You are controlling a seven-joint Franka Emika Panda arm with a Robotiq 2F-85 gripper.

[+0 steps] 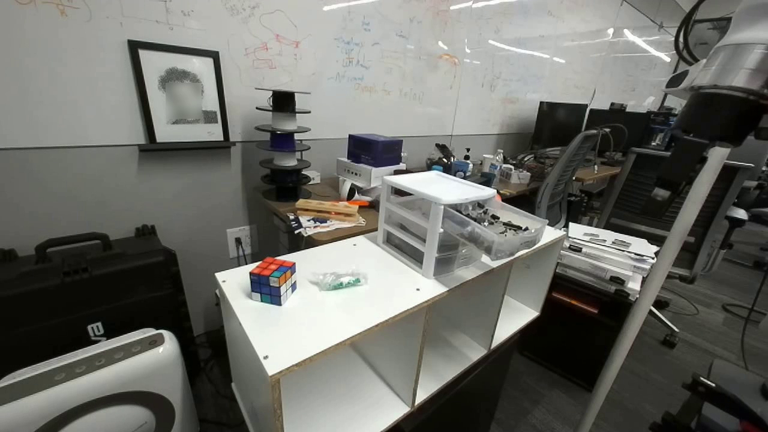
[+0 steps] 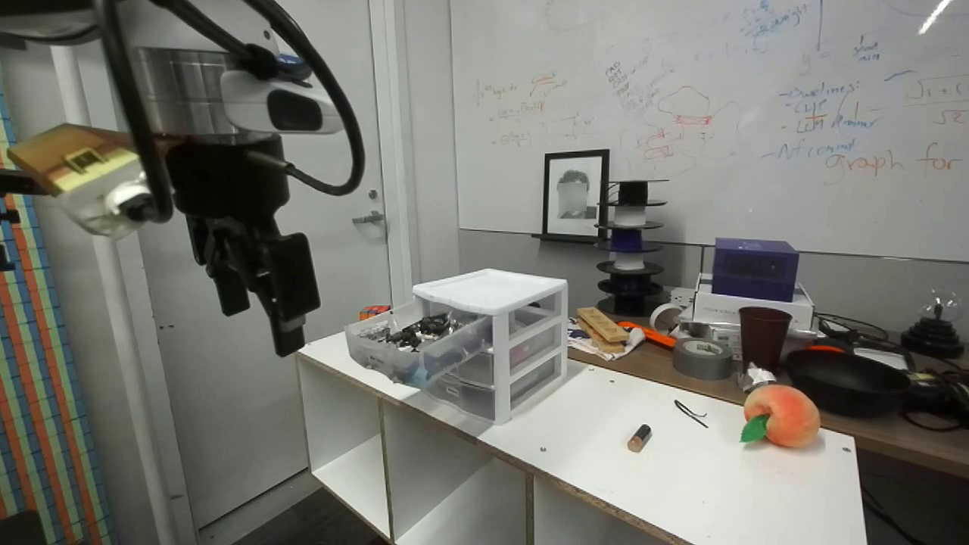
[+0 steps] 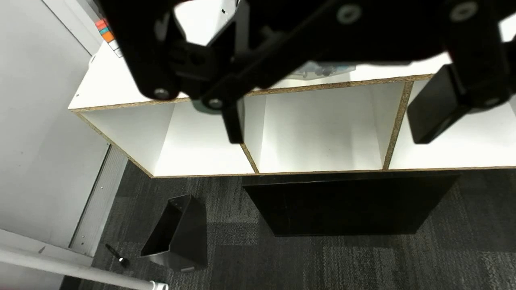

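My gripper [image 2: 261, 309] hangs in the air in front of the white shelf, clear of everything on it. In the wrist view its fingers [image 3: 431, 108] stand wide apart, open, with the shelf's compartments and the carpeted floor visible beyond. A white drawer unit [image 2: 490, 289] sits on the shelf top, its top drawer [image 2: 386, 353] pulled out and filled with dark small parts. A Rubik's cube [image 1: 273, 281] and a clear bag with green contents [image 1: 339, 280] lie at one end. Toward the other end are a peach [image 2: 792, 416], a small copper-and-black cylinder [image 2: 640, 437] and a thin black strip [image 2: 690, 413].
Behind the shelf, a brown desk holds a tape roll [image 2: 702, 358], a dark red cup [image 2: 763, 336] and a black pan [image 2: 849, 380]. A white pole [image 1: 651, 288] stands near the arm. Bare shelf top lies around the small objects.
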